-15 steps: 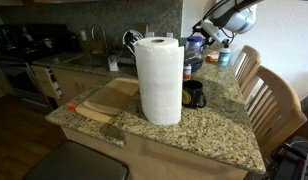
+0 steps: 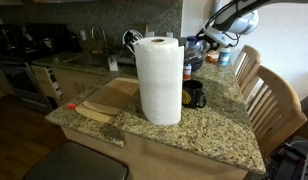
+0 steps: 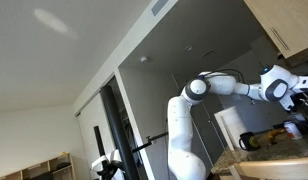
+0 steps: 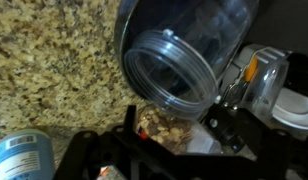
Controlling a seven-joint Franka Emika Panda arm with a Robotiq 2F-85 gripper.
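Observation:
Open, my gripper hangs over the counter's far end, its dark fingers apart in the wrist view. Below the gap lies a clear container point(image 4: 166, 128) with brown, nut-like pieces, partly covered by the fingers; whether they touch it I cannot tell. Just beyond is a large clear jar point(image 4: 179, 65) with a round, pale rim. In the first exterior view the arm point(image 2: 234, 20) reaches in from the right, and the gripper there is small and hard to make out among the containers.
A blue-edged can point(image 4: 22, 155) stands on the granite nearby. Toward the front are a paper towel roll point(image 2: 159, 85), a black mug point(image 2: 195, 94) and a cutting board point(image 2: 111, 96). Chairs point(image 2: 277, 105) line the right side. Granite between mug and right edge is clear.
The arm's end has come down slightly and shifted a little right at the far end of the counter. The objects in the foreground have not moved.

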